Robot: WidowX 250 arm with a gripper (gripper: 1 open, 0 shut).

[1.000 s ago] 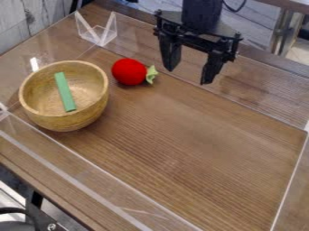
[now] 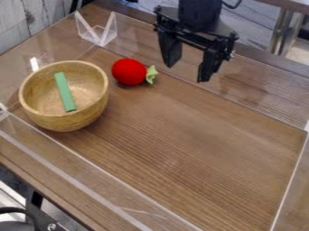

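Observation:
My black gripper (image 2: 193,50) hangs over the back middle of the wooden table, its two fingers pointing down and apart, with nothing seen between them. To its lower left lies a red round object (image 2: 128,72) with a small green part, like a tomato or similar toy. A wooden bowl (image 2: 87,109) at the left holds a long green object (image 2: 64,90).
A clear angular object (image 2: 97,27), perhaps a stand, sits at the back left. The middle, front and right of the table (image 2: 205,153) are bare. The table's edges show at the left and right.
The gripper has shifted and turned slightly. The bowl, the green object and the red object look unchanged.

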